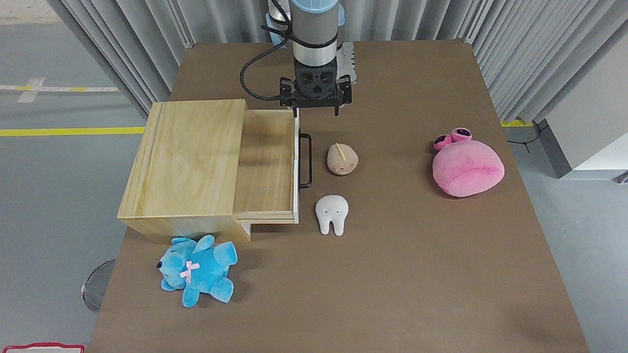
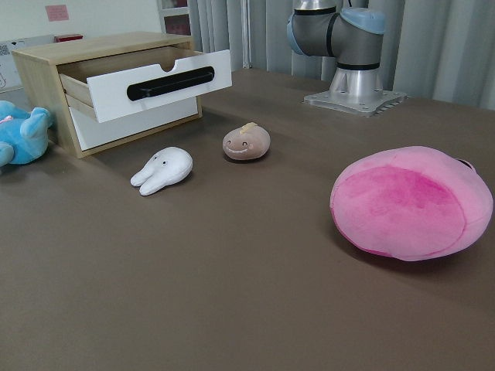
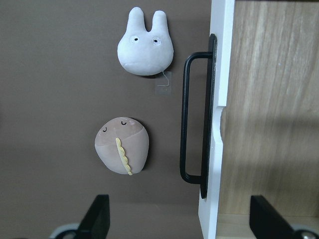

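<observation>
My gripper [image 1: 315,111] hangs over the back end of a pulled-out drawer [image 1: 263,164] in a wooden cabinet [image 1: 182,159]; its fingers stand apart, open and empty in the wrist view. The drawer is empty, with a white front and black handle [image 3: 185,117]. Beside it lie a beige round plush [image 3: 119,152] and, farther from the gripper, a white tooth-shaped plush [image 1: 331,209].
A blue teddy [image 1: 200,270] lies at the cabinet's near end. A pink plush [image 1: 468,168] with two eyes sits at the right. The brown table [image 1: 412,282] is clear at the front and middle right.
</observation>
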